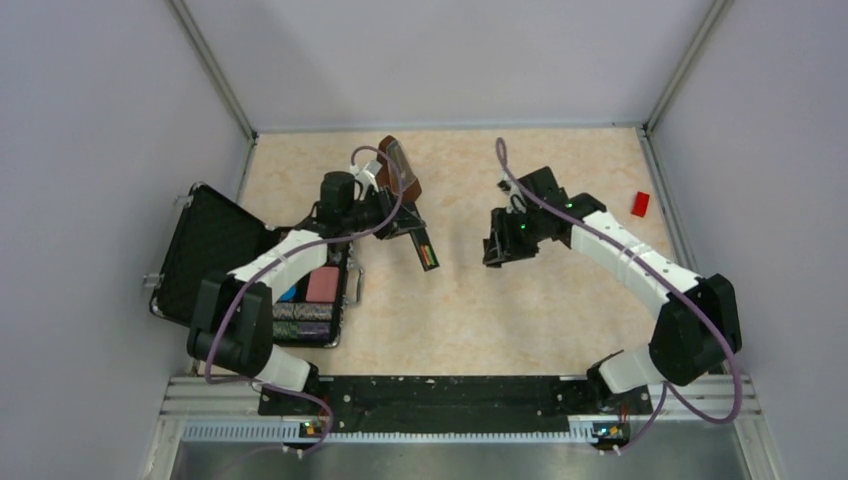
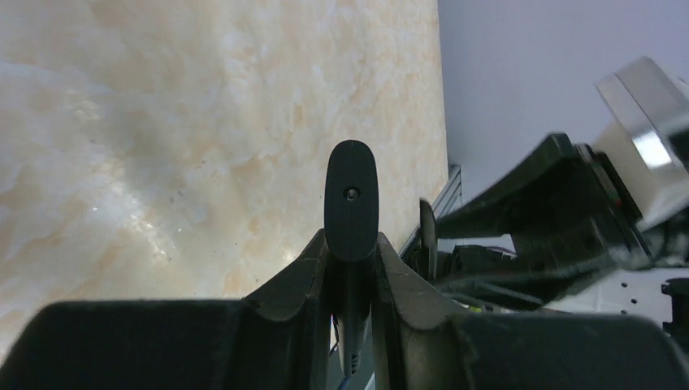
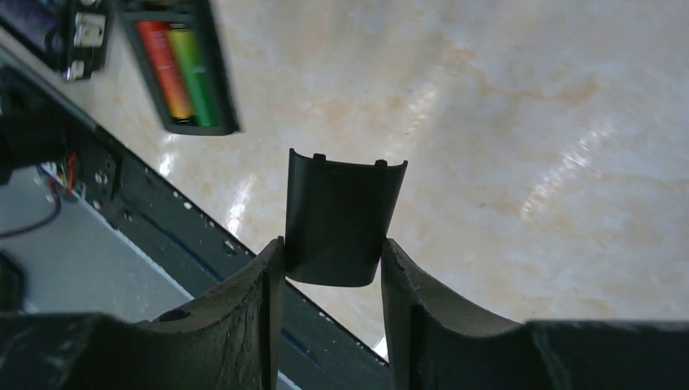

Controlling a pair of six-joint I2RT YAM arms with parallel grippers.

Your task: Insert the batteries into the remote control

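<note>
My left gripper [image 1: 400,222] is shut on the black remote control [image 1: 422,244], held over the middle-left of the table; in the left wrist view it [image 2: 351,187] stands upright between the fingers. Its open compartment [image 3: 189,73] shows a red-orange and a green battery in the right wrist view, slightly blurred. My right gripper is shut on a black battery cover [image 3: 341,207], held right of and below the compartment in that view, apart from it.
An open case [image 1: 215,250] with packed items fills the left side. A brown object [image 1: 390,155] lies at the back, a red block [image 1: 641,203] at the back right. The table's centre [image 1: 470,320] is clear.
</note>
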